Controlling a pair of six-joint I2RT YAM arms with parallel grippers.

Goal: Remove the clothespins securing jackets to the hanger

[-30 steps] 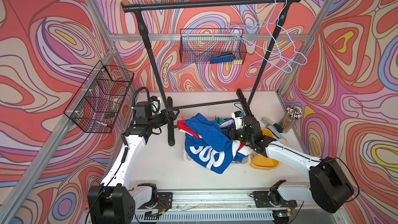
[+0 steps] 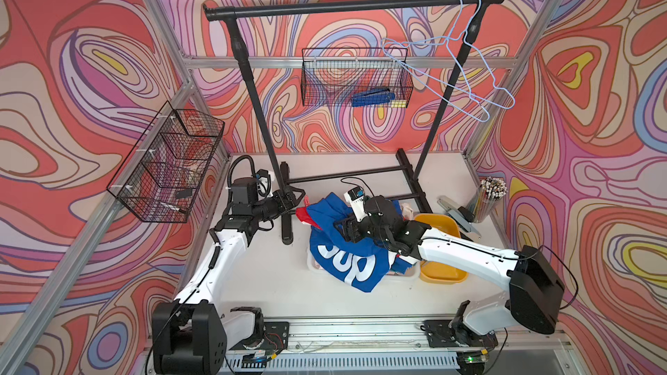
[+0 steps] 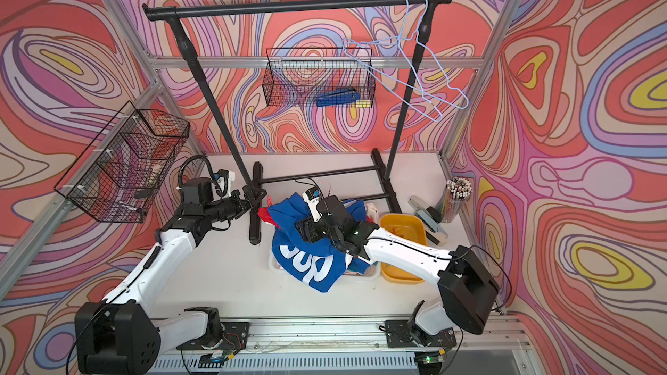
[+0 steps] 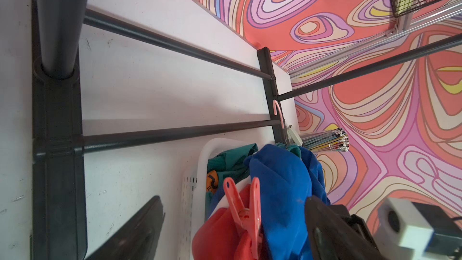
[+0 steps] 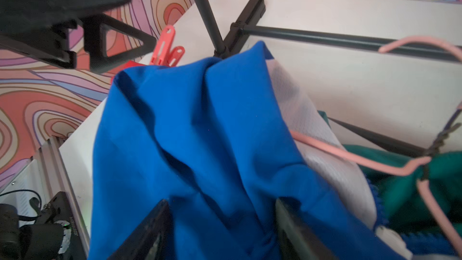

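Note:
A red clothespin (image 4: 244, 214) grips the red and blue jacket (image 4: 284, 183) at its left end; its handles stick up in the left wrist view. My left gripper (image 2: 300, 198) is open just left of that end, clear of the clothespin. Over the blue cloth (image 5: 211, 130) stands my right gripper, its fingers (image 5: 154, 231) part open, with blue folds between and below them. A pink hanger (image 5: 370, 161) shows to the right, partly covered by the jacket. Whether another clothespin sits under the cloth is hidden.
The jacket lies over a white basket (image 4: 195, 192) with green clothing inside. An orange bin (image 2: 444, 272) stands right of it. Black rack posts (image 2: 260, 111) rise behind; two blue hangers (image 2: 458, 62) hang at upper right. The front of the table is clear.
My right gripper has moved left over the jacket, from its right side to its middle. The left arm moved slightly down and right.

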